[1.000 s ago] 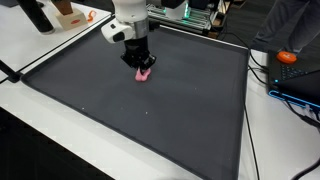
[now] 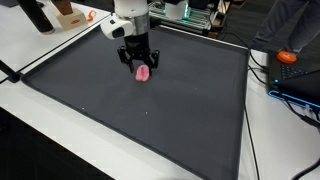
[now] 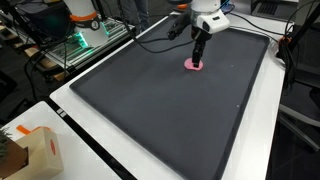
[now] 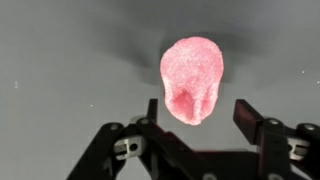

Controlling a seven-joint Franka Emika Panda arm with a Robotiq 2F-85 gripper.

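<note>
A small pink, soft-looking piece [image 4: 192, 70] lies on the dark grey board, rounded at one end and creased at the end nearer me. My gripper stands open around that creased end. Its left fingertip [image 4: 152, 108] and right fingertip [image 4: 243, 112] are both clear of the piece in the wrist view. From exterior view 1, the pink piece [image 2: 143, 74] shows just below the spread fingers. The other exterior view has the pink piece [image 3: 200, 66] under the gripper, partly hidden by a dark finger.
The dark board [image 2: 150, 120] is bare toward the front and sides. A black laptop [image 2: 295, 80] stands at the right. In exterior view 2, a wooden thing and a cream box [image 3: 45, 157] sit at the lower left. Cables run along the board's far side.
The fingers were close together at the pink piece and have now spread apart. The piece stays in about the same spot, and the arm has hardly shifted.
</note>
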